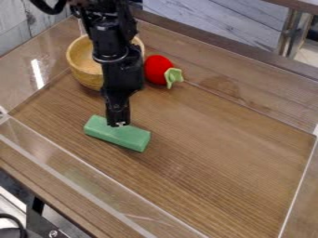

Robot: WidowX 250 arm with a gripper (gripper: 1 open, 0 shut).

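A black gripper (118, 116) hangs in the middle-left of the camera view, its tip just above a green block (118, 134) that lies flat on the wooden table. The gripper looks shut, with nothing visible between its fingers. A yellow bowl (82, 61) sits behind the arm, partly hidden by it. A red object (159, 68) with a pale green part at its right lies to the right of the bowl.
The right half of the wooden table (230, 149) is clear. A light metal frame stands at the top right corner, and a dark cable or part shows at the lower left edge.
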